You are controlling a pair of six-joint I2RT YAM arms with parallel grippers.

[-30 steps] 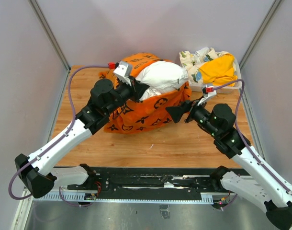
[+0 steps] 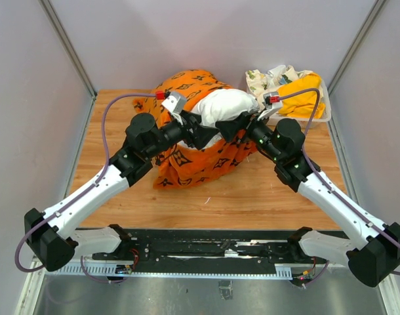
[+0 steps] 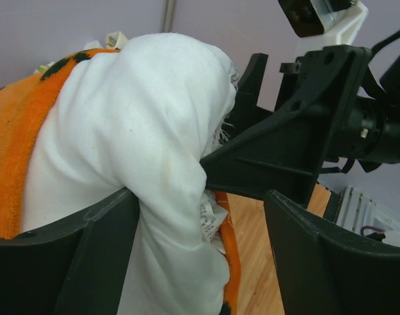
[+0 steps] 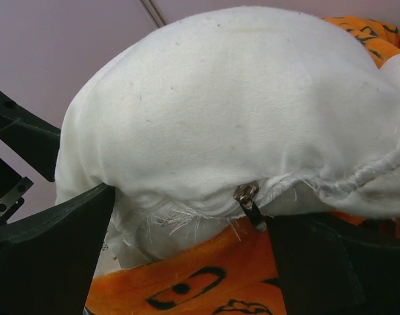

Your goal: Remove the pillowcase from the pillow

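Note:
The white pillow (image 2: 224, 105) bulges out of the orange, black-patterned pillowcase (image 2: 193, 167), which still wraps its back and front. My left gripper (image 2: 205, 134) is at the pillow's front edge; in the left wrist view its fingers (image 3: 98, 252) stand apart, with white cloth (image 3: 177, 223) between them. Right of it, my right gripper (image 2: 225, 128) is open against the pillow's edge. The right wrist view shows the white fabric (image 4: 226, 111) and a metal zipper pull (image 4: 247, 194) between spread fingers. Orange case cloth (image 4: 200, 275) lies below.
A white bin (image 2: 324, 108) holding yellow and patterned cloths (image 2: 301, 95) stands at the back right. The wooden table (image 2: 279, 203) is bare in front and to the right. Both grippers are very close together.
My right gripper has moved up and left from beside the case to the pillow's edge. My left gripper has shifted right and down, its fingers now apart. The case's front has slid slightly down.

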